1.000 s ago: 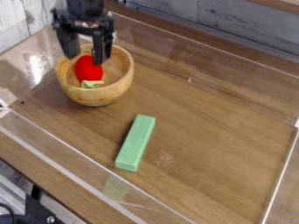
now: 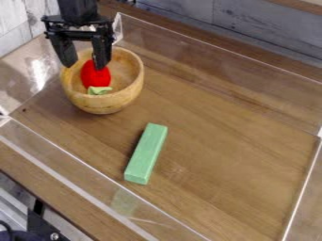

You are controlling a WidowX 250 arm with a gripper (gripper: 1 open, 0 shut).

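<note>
My black gripper [image 2: 82, 49] hangs open at the top left, its fingers over the rim of a wooden bowl [image 2: 120, 94]. In the bowl lie a red object [image 2: 94, 72] and a small light-green piece [image 2: 100, 90], partly under or beside the red one. Whether the fingers touch the red object cannot be told. A long green block [image 2: 146, 152] lies on the wooden table to the lower right of the bowl.
The table [image 2: 227, 122] is bare on the right and centre. Its left edge and a grey wall [image 2: 251, 24] at the back bound the space.
The gripper has shifted slightly and looks sharper than in the blurred picture since about a second ago. The bowl and green block appear unmoved.
</note>
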